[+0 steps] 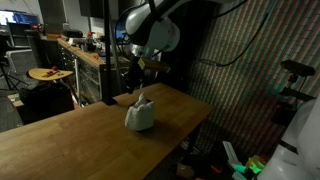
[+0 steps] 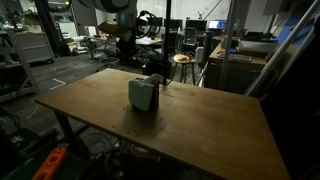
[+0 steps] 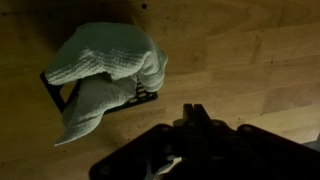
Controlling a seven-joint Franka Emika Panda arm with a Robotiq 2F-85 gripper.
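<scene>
A pale grey-green cloth lies bunched over a black open-framed object in the wrist view. The same cloth stands as a small upright heap on the wooden table in exterior view 1 and exterior view 2. My gripper is a dark silhouette at the bottom of the wrist view, right of the cloth and apart from it in the picture. Its fingertips look close together.
My arm hangs over the table's far side, near the cloth. The wooden table is otherwise bare, with wide free room on its left in exterior view 1. A round stool and a workbench stand in the background.
</scene>
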